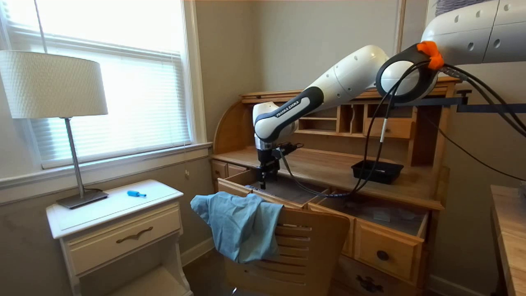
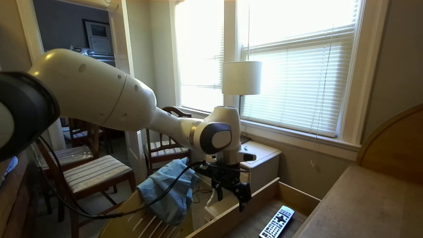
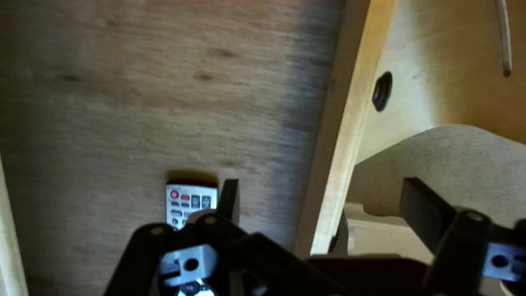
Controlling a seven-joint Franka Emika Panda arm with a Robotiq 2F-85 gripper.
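Inside the pulled-out left desk drawer (image 2: 273,204) lies a silver-grey remote control (image 2: 277,222) with dark buttons. My gripper (image 2: 231,201) points down over the drawer's front wall, open and with nothing between its fingers. In the wrist view the remote (image 3: 190,200) shows at the bottom, partly covered by the left finger (image 3: 230,200). The other finger (image 3: 421,212) is past the drawer's front edge (image 3: 347,133), on the room side, so that wall runs between the two. From exterior view 1 my gripper (image 1: 266,181) hangs low at the left drawer.
A wooden chair (image 1: 315,246) draped with a blue cloth (image 1: 241,222) stands close in front of the drawers. The right drawer (image 1: 389,217) is also pulled out. On the desktop sits a black tray (image 1: 377,171). A blue marker-like object (image 1: 136,194) lies on the white nightstand (image 1: 158,190).
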